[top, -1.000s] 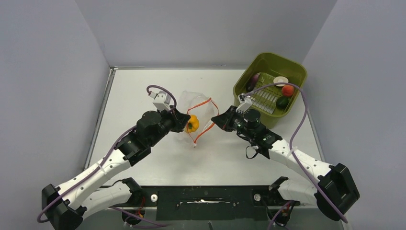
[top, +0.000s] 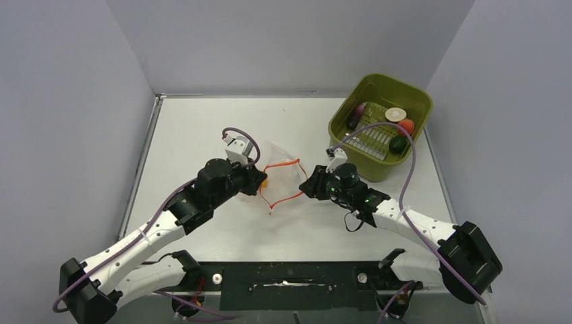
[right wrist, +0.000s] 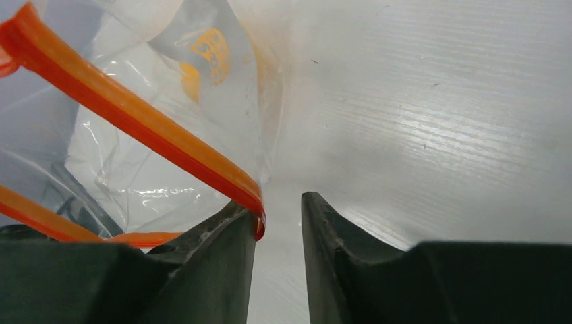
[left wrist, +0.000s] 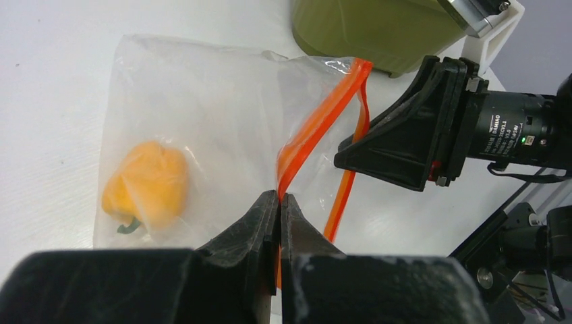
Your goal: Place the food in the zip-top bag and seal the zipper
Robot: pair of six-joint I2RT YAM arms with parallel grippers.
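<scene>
A clear zip top bag (left wrist: pixel 222 115) with an orange zipper rim (left wrist: pixel 317 128) stands between my two arms, its mouth spread wide. Through its film shows a yellow bell pepper (left wrist: pixel 152 185), lying inside towards the bottom. My left gripper is shut on one side of the orange rim. On the opposite side is my right gripper, its fingers parted, with the bag's rim (right wrist: pixel 256 202) touching the left finger and a clear gap to the other finger. In the top view the left gripper mostly hides the pepper.
At the back right a green basket (top: pixel 342 142) holds a purple eggplant (top: pixel 355 116), a white round piece (top: pixel 395 115), a red-orange peach (top: pixel 406 126) and a dark green avocado (top: pixel 398 144). White table (top: pixel 195 135) lies clear on the left and in front.
Both grippers came towards the front with the bag. The right gripper's fingers have parted. The pepper has become mostly hidden behind the left gripper from above.
</scene>
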